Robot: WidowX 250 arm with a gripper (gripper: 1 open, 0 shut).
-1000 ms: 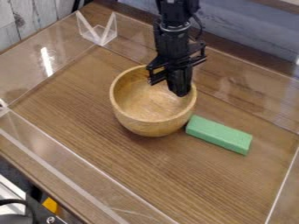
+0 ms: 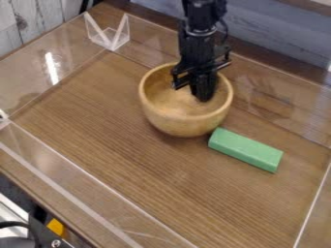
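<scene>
A wooden bowl [image 2: 175, 114] stands on the table in the middle of the view. The black gripper [image 2: 200, 80] reaches down from the top into the bowl's back right part, at the rim. Its fingers are dark and partly hidden, so whether they hold the rim cannot be told. A green block [image 2: 246, 150] lies on the table just right of the bowl's front.
The wooden table [image 2: 130, 184] is mostly clear at left and front. A white wire-like object [image 2: 110, 37] stands at the back left. A dark cable and a small yellow item sit at the bottom left edge.
The bowl has moved slightly right, toward the viewer's right side, along with the gripper at its back rim. The green block has shifted little, if at all.
</scene>
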